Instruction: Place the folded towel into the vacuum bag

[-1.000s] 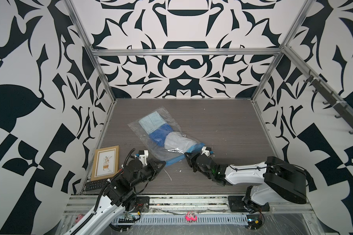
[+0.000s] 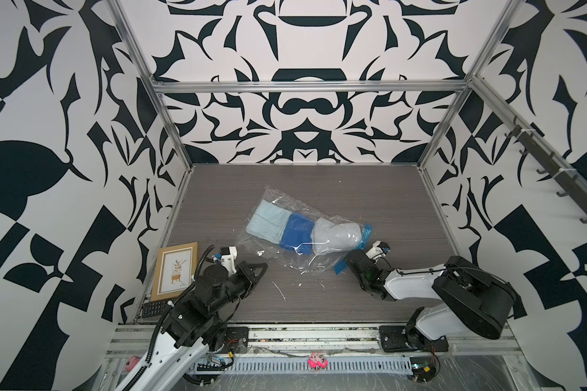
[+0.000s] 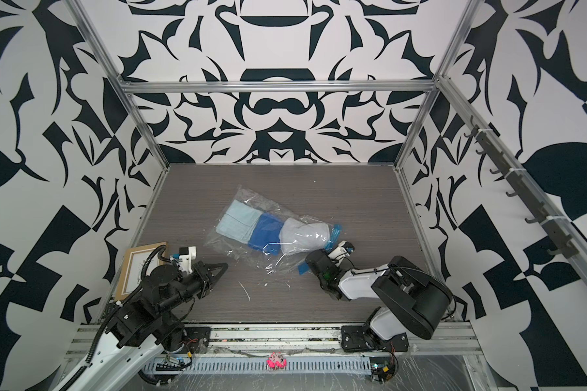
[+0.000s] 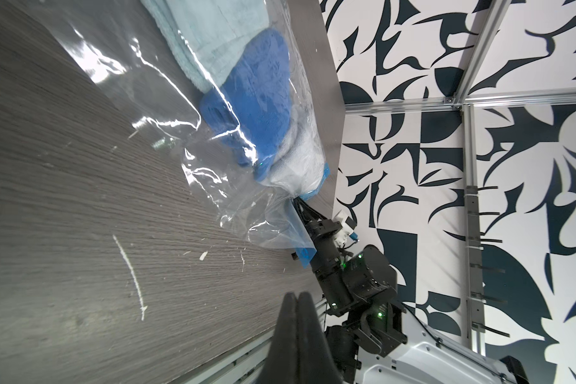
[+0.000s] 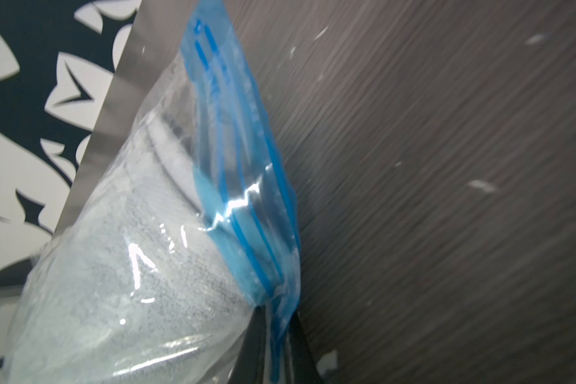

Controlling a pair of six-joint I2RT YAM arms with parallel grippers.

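A clear vacuum bag [image 2: 316, 264] with a blue strip at its mouth lies on the table. Inside it sit a light blue towel [image 2: 268, 221], a blue towel [image 2: 296, 233] and a white towel [image 2: 336, 236], side by side. My right gripper is shut on the bag's blue edge, which gathers in folds between its fingers. In the left wrist view my left gripper appears shut, fingertips together and nothing between them. It hovers over the table, apart from the bag, toward the front left.
A wooden picture frame [image 2: 175, 271] lies at the table's left edge, above a dark keyboard [image 2: 155, 309]. Small white scraps are scattered near the front. The back and right of the table are bare.
My right gripper has moved right, drawing the bag and its towels rightward and turning them. The left gripper has shifted slightly left, now clear of the bag's blue edge.
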